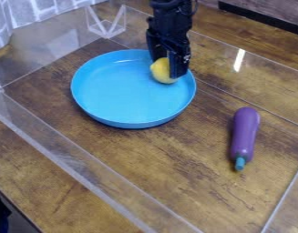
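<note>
The black gripper (166,56) reaches down from the top of the view to the back right of a blue plate (120,96). A yellow object (165,75) sits just under it on the plate, partly covered by the fingers. I cannot tell whether the fingers are shut on it. A purple eggplant-like object (243,135) with a teal end lies on the wooden table to the right.
The wooden table (127,182) is clear in front of the plate and between plate and eggplant. Clear strips or walls edge the left and right sides.
</note>
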